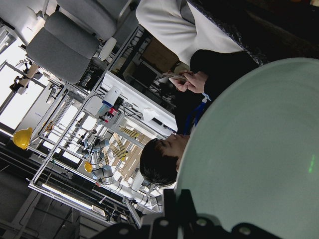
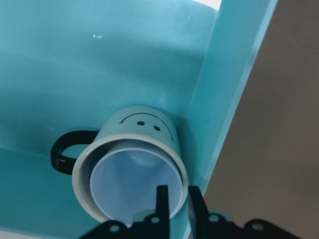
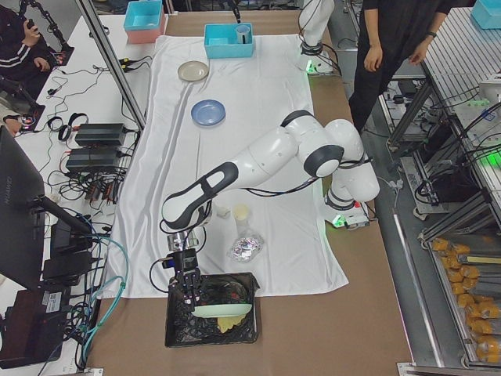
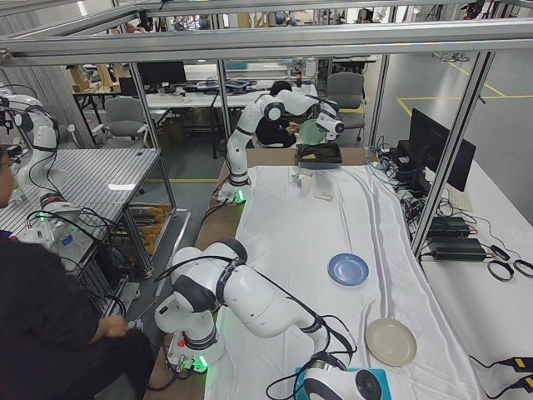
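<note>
My left gripper (image 3: 186, 291) is shut on a pale green plate (image 3: 219, 312), which is tilted steeply over a black-lined bin (image 3: 180, 333) with a yellow scrap inside. The plate fills much of the left wrist view. My right gripper is over a blue bin (image 2: 109, 55), at a white smiley mug (image 2: 142, 122) standing upright with a light-blue cup (image 2: 124, 184) inside. Whether its fingers touch or hold the mug is unclear.
A blue plate (image 3: 208, 112) and a beige plate (image 3: 193, 70) rest on the white cloth (image 3: 266, 94). A foil packet (image 3: 246, 247) and a clear cup with pale lid (image 3: 241, 215) sit near the left arm. A person stands beside the table.
</note>
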